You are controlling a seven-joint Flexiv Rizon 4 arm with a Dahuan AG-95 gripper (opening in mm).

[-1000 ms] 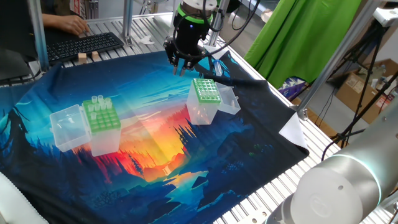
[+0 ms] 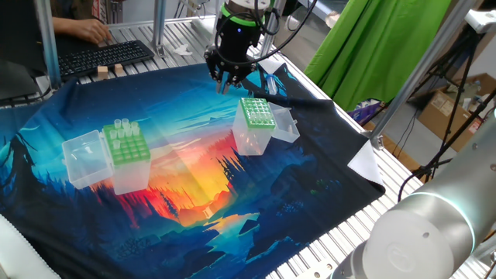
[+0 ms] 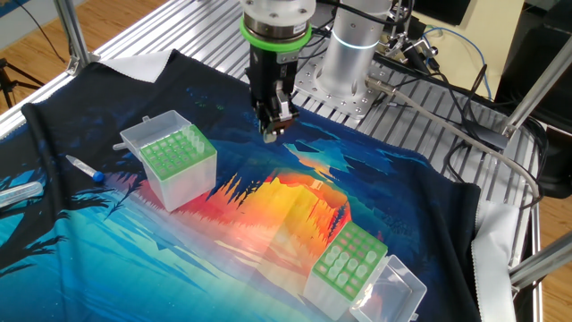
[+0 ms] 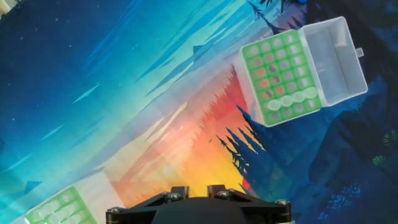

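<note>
My gripper hangs above the cloth; in exterior view 1 its narrow fingertips (image 2: pixel 219 87) show behind the right-hand box. A gap shows between the fingers in the wrist view, with nothing visible in it. One translucent box with a green grid rack (image 4: pixel 283 78) has its lid (image 4: pixel 336 62) folded open and a row of clear tubes (image 4: pixel 286 100) near one end. The second green-racked box (image 2: pixel 128 151), also open, carries several tubes standing up (image 2: pixel 125 128); only part of it enters the wrist view at lower left. In exterior view 2 the gripper (image 3: pixel 270 134) appears between both boxes, above them.
A blue-capped pen (image 3: pixel 87 168) and a marker (image 3: pixel 20 194) lie on the patterned cloth beside one box. A keyboard (image 2: pixel 105 58) and a person's hand (image 2: pixel 91 31) are at the far edge. Open cloth separates the boxes.
The arm has barely shifted; the boxes and tubes stay put.
</note>
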